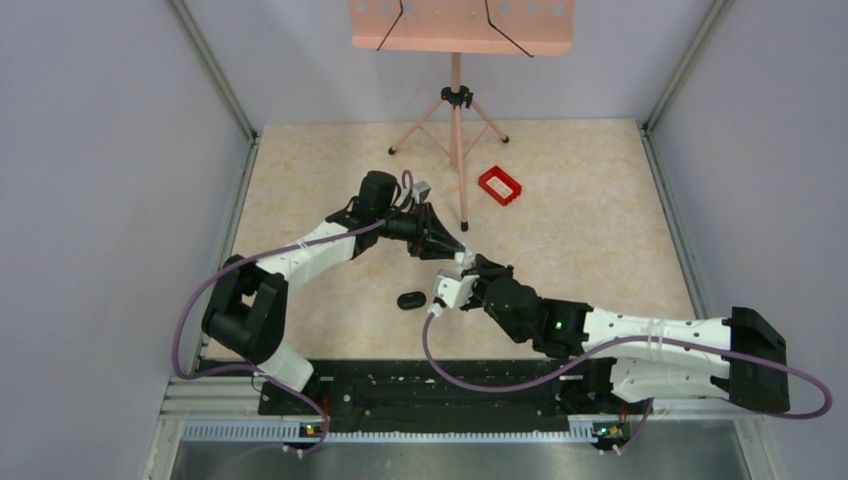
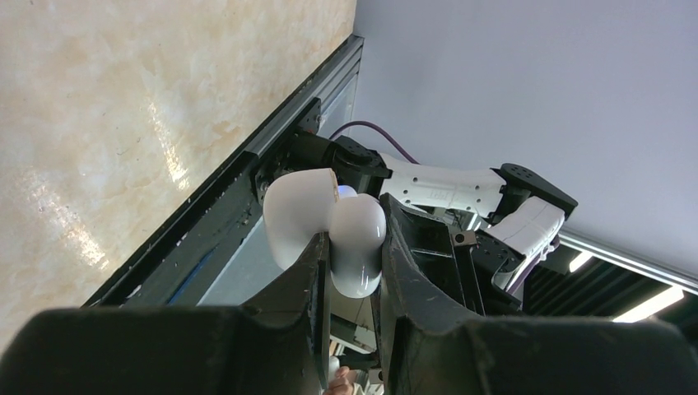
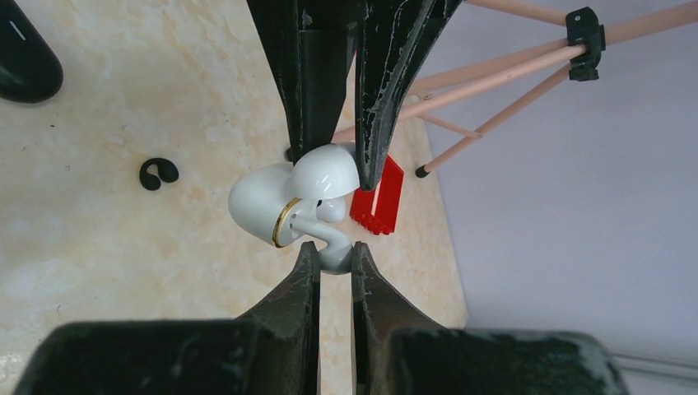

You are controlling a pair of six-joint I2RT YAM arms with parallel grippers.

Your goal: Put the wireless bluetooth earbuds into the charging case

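Note:
A glossy white earbud with a gold ring (image 3: 284, 224) hangs above the table, between the two grippers. In the right wrist view its thin curved part ends between the tips of my right gripper, which is shut on it. A rounded white end (image 2: 356, 247) sits between the fingertips of my left gripper; whether they press on it cannot be told. A larger white oval part (image 2: 296, 214) and a small blue glow show behind. The black charging case (image 1: 411, 300) lies on the table, and a black C-shaped earbud (image 3: 158, 173) rests near it.
A red tray (image 1: 499, 186) lies at the back, right of the pink tripod stand (image 1: 457, 140). The two grippers nearly touch at mid-table. Bare table (image 1: 590, 240) extends to the right.

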